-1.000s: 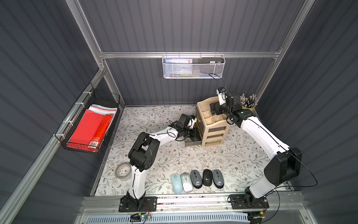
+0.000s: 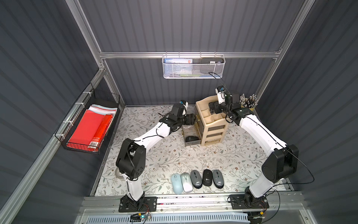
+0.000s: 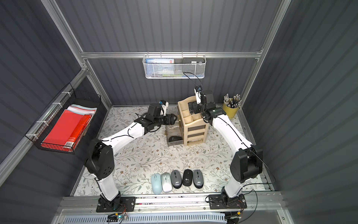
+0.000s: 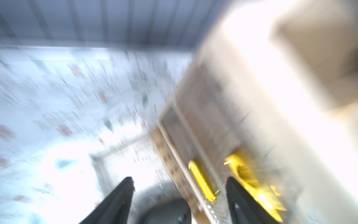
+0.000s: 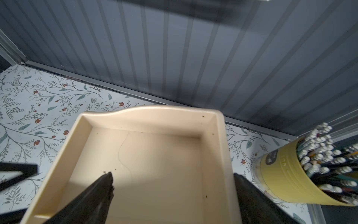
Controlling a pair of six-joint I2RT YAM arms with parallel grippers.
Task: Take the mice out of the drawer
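A cream organizer (image 2: 212, 134) has a clear drawer (image 3: 175, 143) pulled out on its left side, holding a dark mouse (image 2: 192, 138) at its near end. My left gripper is above that drawer, fingers apart, with nothing seen held; its wrist view is blurred. My right gripper is open at the organizer's top compartment, one finger against the outer side of its rim. Five mice lie in a row at the front edge, among them a blue one (image 2: 176, 183) and a white one (image 2: 186, 182).
A yellow pen cup (image 5: 283, 171) stands right of the organizer. A wire basket (image 2: 89, 127) with red folders is on the left wall, a white mesh basket (image 2: 193, 69) on the back wall. The table's middle is fairly clear.
My left gripper has risen from inside the drawer to above it, uncovering the dark mouse there. The right arm has shifted only slightly.
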